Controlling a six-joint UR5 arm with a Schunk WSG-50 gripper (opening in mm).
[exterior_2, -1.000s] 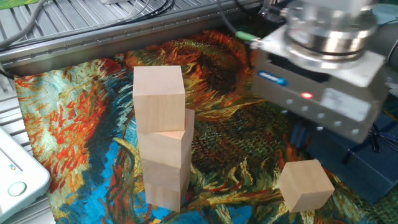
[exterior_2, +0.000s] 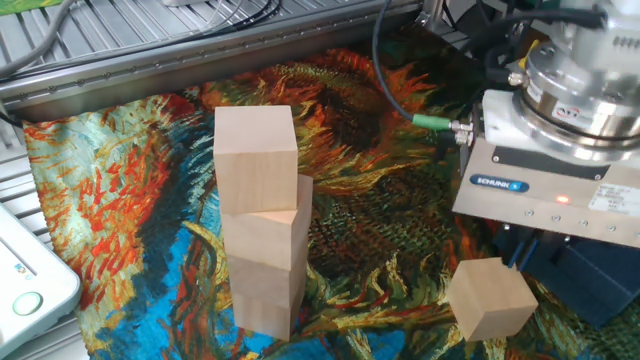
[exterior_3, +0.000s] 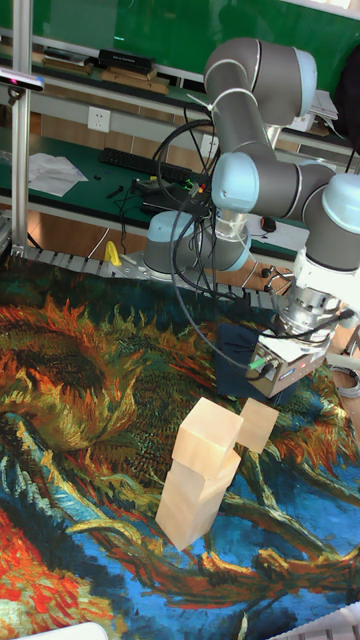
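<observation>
Several plain wooden blocks form a tower (exterior_2: 262, 240) left of centre in exterior view 2. Its top block (exterior_2: 256, 160) is turned slightly against the one below, and nothing touches it. A lone wooden cube (exterior_2: 491, 300) rests on the patterned cloth to the right of the tower. Over that cube's far right side hangs my gripper (exterior_2: 521, 256), with dark fingers reaching down close behind the cube's top edge. Whether they touch it cannot be told. In exterior view 3 the lone cube (exterior_3: 256, 425) appears just behind the tower (exterior_3: 199, 475), below the gripper body; the fingertips are not clear there.
A dark blue box-like object (exterior_2: 590, 265) lies behind and right of the lone cube. A white device (exterior_2: 35, 270) sits at the left edge, and a metal rail (exterior_2: 210, 67) runs along the cloth's far side. Open cloth separates tower and lone cube.
My gripper has moved right and turned, its body now more squarely facing exterior view 2, with fingers close behind the lone cube. Tower and lone cube have stayed put.
</observation>
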